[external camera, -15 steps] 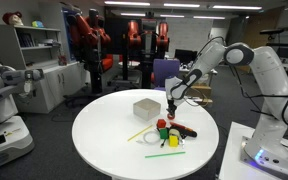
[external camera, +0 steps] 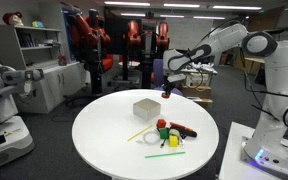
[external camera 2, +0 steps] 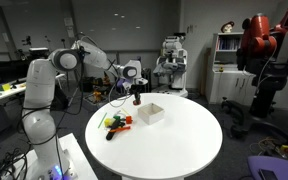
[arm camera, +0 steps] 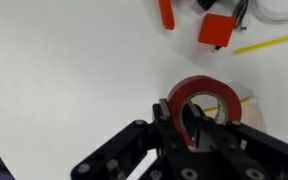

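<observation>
A reddish-brown ring, like a tape roll (arm camera: 212, 84), is held at the fingertips of my gripper in the wrist view. My gripper is shut on its near side, and the ring's open middle shows beyond the fingers. From the outside the roll (external camera: 166, 95) appears as a small dark red spot below my gripper (external camera: 169, 86), above the table. The second exterior view also has the roll (external camera 2: 137, 100) hanging behind a pale open box (external camera 2: 158, 118). What lies inside the box cannot be made out.
On the round white table (external camera: 104, 135) several items are grouped: a red block (arm camera: 217, 30), a yellow block (external camera: 172, 142), a dark red-and-black tool (external camera: 184, 130), a white ring (external camera: 151, 137) and a green stick (external camera: 165, 154). The table's left side is clear.
My gripper has risen from close to the table by the grouped items, carrying the roll upward and slightly toward the far side. The box and table items stay put.
</observation>
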